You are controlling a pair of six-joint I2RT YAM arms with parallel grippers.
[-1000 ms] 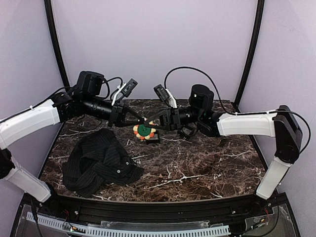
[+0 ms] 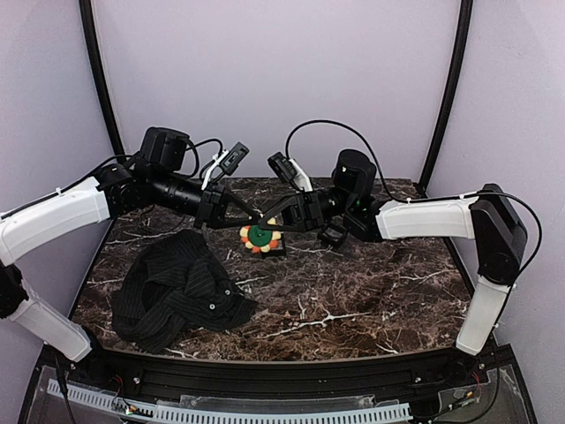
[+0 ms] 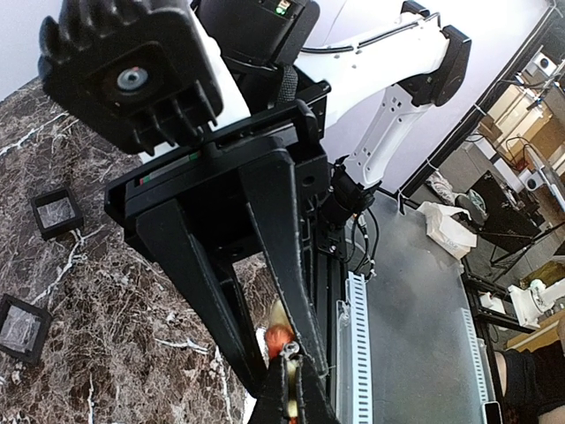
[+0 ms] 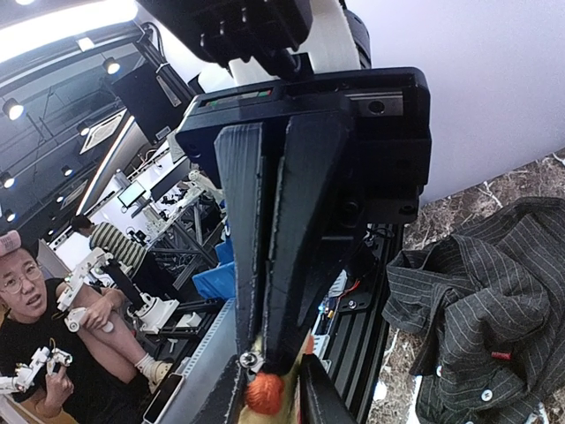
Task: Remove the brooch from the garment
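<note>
A flower brooch with green centre and orange-cream petals hangs above the table, where both grippers meet. My left gripper and right gripper are shut on it from opposite sides. In both wrist views the fingertips crowd round a small silver metal fitting and the orange petals, hiding much of the brooch. The dark pinstriped garment lies crumpled on the left of the table, apart from the brooch.
Small black square trays stand on the back of the marble table, beneath the arms. The front right of the table is clear.
The right arm has shifted slightly left, and the left gripper very slightly right, with the brooch still between them. The garment has not moved.
</note>
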